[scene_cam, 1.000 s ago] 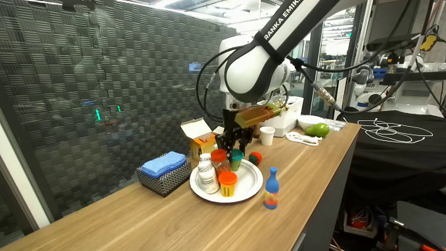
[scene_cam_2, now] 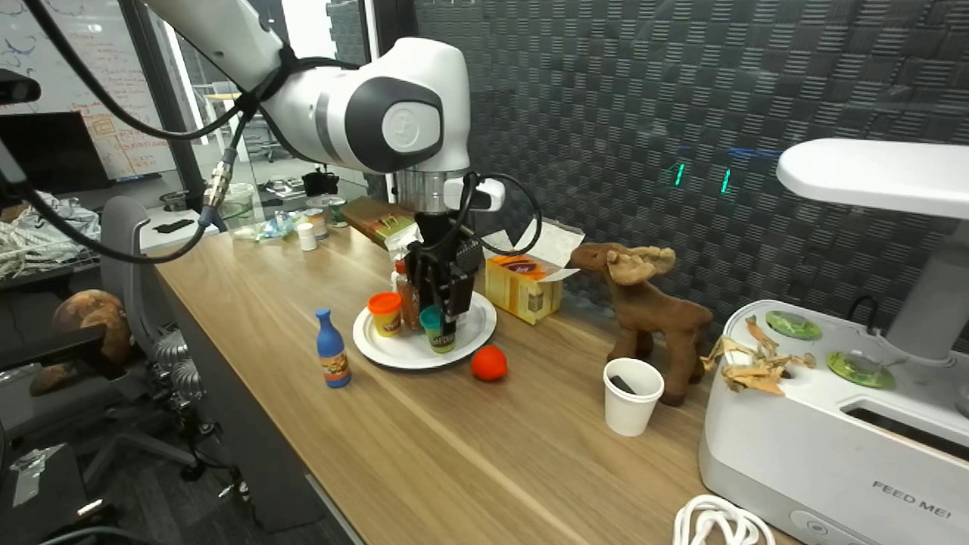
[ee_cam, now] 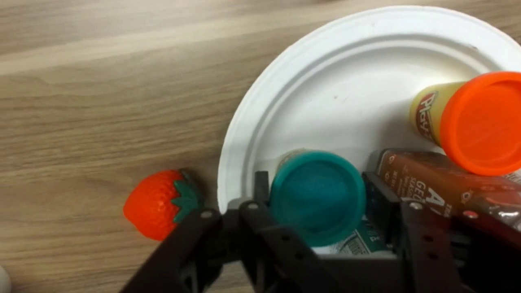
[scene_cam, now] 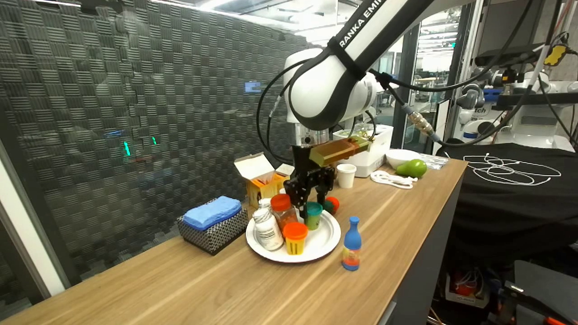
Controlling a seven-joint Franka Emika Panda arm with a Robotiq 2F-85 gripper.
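A Play-Doh tub with a teal lid [ee_cam: 317, 197] stands at the near side of the white plate [ee_cam: 337, 114], between the fingers of my gripper. In the wrist view the fingers lie close against both sides of the lid; whether they press on it cannot be told. From outside, the tub [scene_cam_2: 437, 331] appears at plate level below the gripper [scene_cam: 309, 196]. An orange-lidded Play-Doh tub [ee_cam: 483, 122], a red-capped seasoning bottle [scene_cam: 282, 208] and a white pill bottle [scene_cam: 268, 230] share the plate.
Just off the plate lies a toy strawberry [ee_cam: 154, 204]. A blue toy bottle [scene_cam: 352, 246] stands on the table in front. Behind are an open yellow box [scene_cam_2: 522, 289], a toy moose [scene_cam_2: 649, 313] and a paper cup [scene_cam_2: 631, 404]. The plate's front right is bare.
My gripper and the teal-lidded tub have moved slightly right and toward the front of the plate. The red-capped bottle and the white bottle have shifted a little left.
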